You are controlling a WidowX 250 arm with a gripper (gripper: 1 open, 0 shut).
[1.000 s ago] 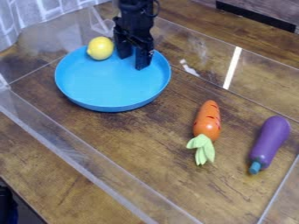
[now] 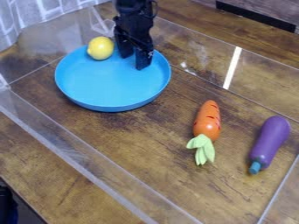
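Observation:
My black gripper [image 2: 135, 52] hangs at the top centre, low over the back right part of a blue plate [image 2: 112, 86]. Its fingers are dark and small, and I cannot tell whether they are open or shut. A yellow lemon-like object [image 2: 100, 47] sits on the plate's back left, just left of the gripper.
An orange toy carrot [image 2: 207, 124] with pale green leaves lies right of the plate. A purple eggplant [image 2: 271, 140] lies at the far right. The wooden table [image 2: 140, 175] is clear at the front, with clear strips along its left edge.

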